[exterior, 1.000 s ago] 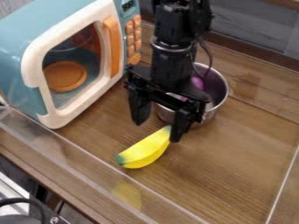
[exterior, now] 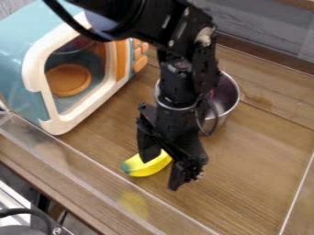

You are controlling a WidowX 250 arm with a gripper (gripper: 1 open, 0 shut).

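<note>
A yellow toy banana (exterior: 140, 165) with a green tip lies on the wooden counter. My black gripper (exterior: 168, 162) is down over it, open, its fingers either side of the banana's upper part, which they partly hide. Whether they touch it I cannot tell. Behind the arm stands a metal pot (exterior: 225, 98), largely hidden.
A light blue and white toy microwave (exterior: 37, 87) with an orange plate inside stands at the back left. The counter (exterior: 245, 184) is clear to the right. Its front edge runs along the lower left, with a cable beyond it. A grey wall is at the back.
My gripper has come lower and toward the front over the banana, covering more of it. The banana has not visibly moved.
</note>
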